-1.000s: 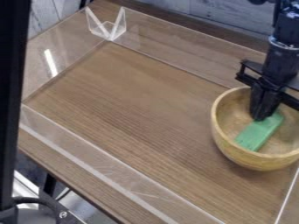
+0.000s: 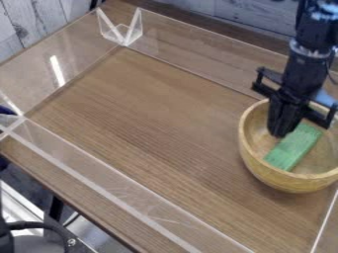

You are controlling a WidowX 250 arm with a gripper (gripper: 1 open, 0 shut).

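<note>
A wooden bowl (image 2: 264,168) rests on the right side of the table, holding a green rectangular block (image 2: 290,151). The black gripper (image 2: 286,123) is at the bowl's back part, just above the upper end of the block, its fingers pointing down. It looks shut; whether it touches the block is unclear, and nothing shows lifted in it.
The wooden table (image 2: 126,128) is clear to the left of the bowl. A clear plastic V-shaped object (image 2: 122,28) sits at the back left. A wall runs behind the table, and a black coiled object (image 2: 34,237) is at the bottom left corner.
The gripper has shifted slightly left, toward the bowl's back-left part. The bowl and block look nearly unmoved.
</note>
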